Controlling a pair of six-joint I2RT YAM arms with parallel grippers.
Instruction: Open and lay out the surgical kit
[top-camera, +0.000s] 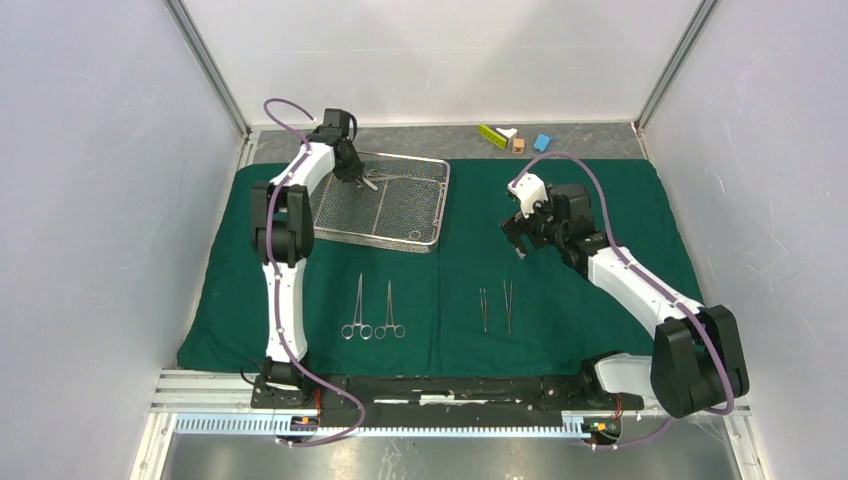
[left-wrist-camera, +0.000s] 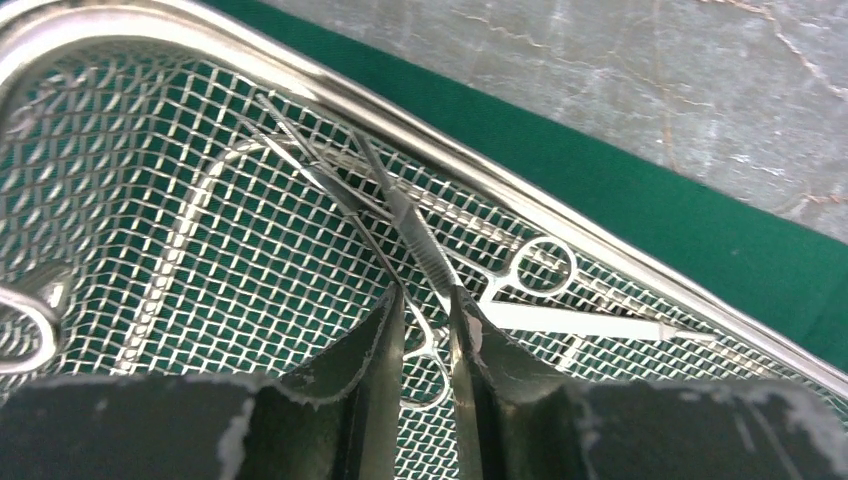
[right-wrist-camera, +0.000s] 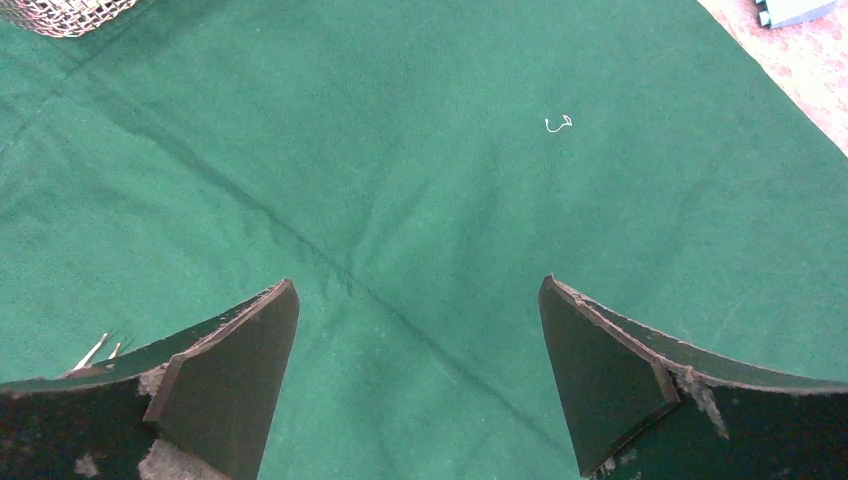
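The wire mesh basket (top-camera: 408, 213) sits at the back left of the green cloth. Over its back left corner my left gripper points down, fingers partly open with a narrow gap. Under and between the fingertips lie crossed metal instruments: a slim ring-handled one (left-wrist-camera: 375, 247), spread open with one ring near the back rim, and a ridged flat one (left-wrist-camera: 420, 235). A pale flat handle (left-wrist-camera: 590, 321) runs to the right; whether it joins the ridged piece is unclear. My right gripper is wide open over bare cloth, empty.
Two ring-handled instruments (top-camera: 358, 315) (top-camera: 390, 318) lie at the front left of the cloth, two tweezer-like ones (top-camera: 484, 310) (top-camera: 508, 307) front centre. Small blocks, including a yellow-green one (top-camera: 493, 136), sit behind the cloth. Its right side is mostly clear.
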